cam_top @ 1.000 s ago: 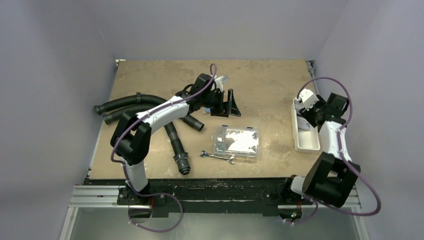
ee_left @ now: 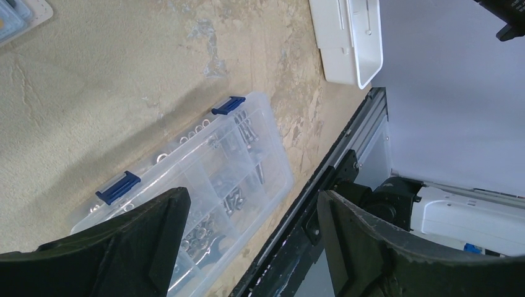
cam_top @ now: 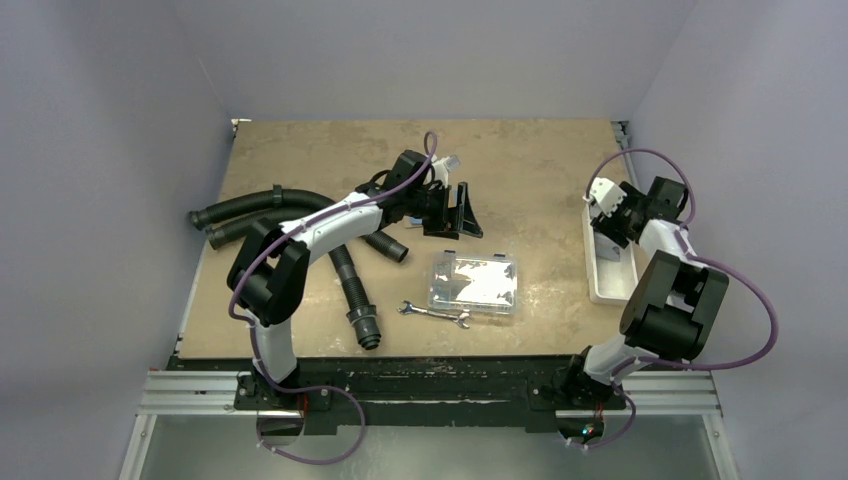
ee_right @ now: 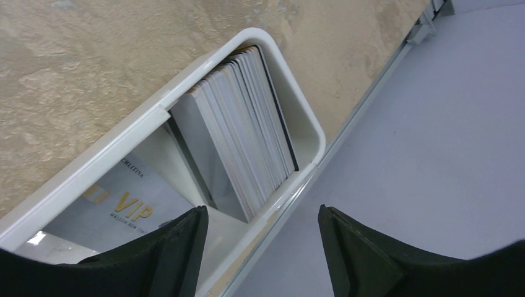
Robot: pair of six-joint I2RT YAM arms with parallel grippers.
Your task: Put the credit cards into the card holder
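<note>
A long white tray (cam_top: 612,285) stands at the right of the table. Inside its far end, in the right wrist view, a row of cards (ee_right: 241,117) stands on edge, packed closely and leaning a little. A grey card with gold "VIP" lettering (ee_right: 127,201) lies flat on the tray's floor, partly hidden by a finger. My right gripper is open over the tray, with nothing between its fingers. Above the middle of the table my left gripper hangs open and empty. No separate card holder can be made out.
A clear parts box (cam_top: 473,283) lies at the front middle, with a wrench (cam_top: 434,314) beside it. Black hoses (cam_top: 345,275) spread over the left side. Flat blue things (ee_left: 12,18) lie near the left gripper. The back of the table is clear.
My right gripper has shifted slightly left over the tray, and its arm has swung forward. The left arm has moved a little to the right. The tray stands where it was.
</note>
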